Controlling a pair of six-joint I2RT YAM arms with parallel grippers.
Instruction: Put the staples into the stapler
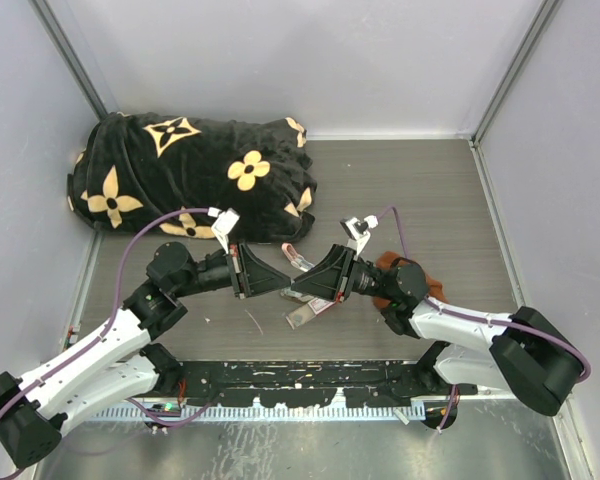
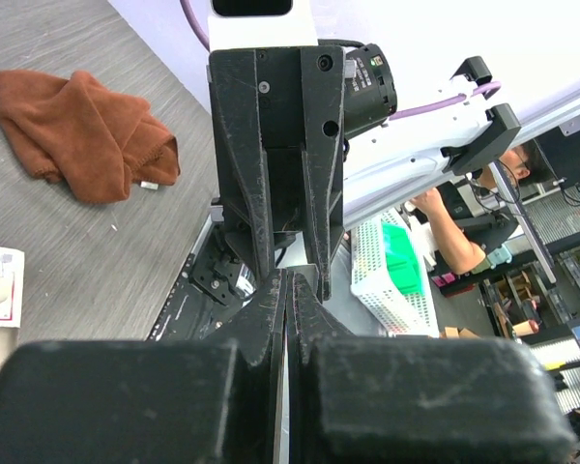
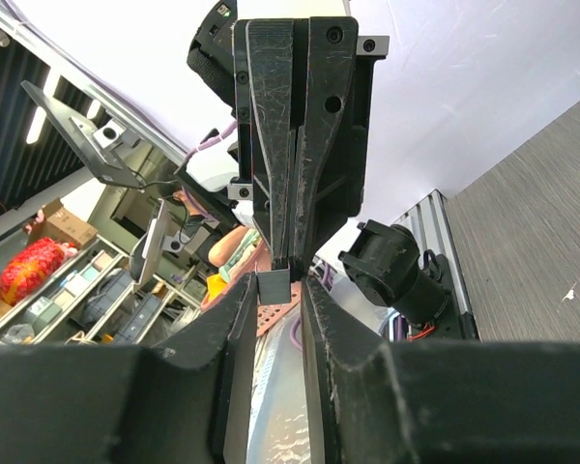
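Note:
In the right wrist view, my right gripper is shut on a small grey staple strip (image 3: 275, 289). The fingertips of my left gripper are pressed together right at this strip; I cannot tell whether they pinch its edge. In the left wrist view, the strip's pale end (image 2: 304, 273) shows between the right gripper's fingers. From above, the two grippers meet tip to tip over the table. A pinkish stapler (image 1: 294, 254) lies behind them, partly hidden by the right gripper.
A staple box (image 1: 303, 314) lies just in front of the grippers. The brown cloth (image 2: 87, 135) is under the right arm. A dark flowered cushion (image 1: 195, 175) fills the back left. Bare table (image 1: 410, 190) stretches across the back right.

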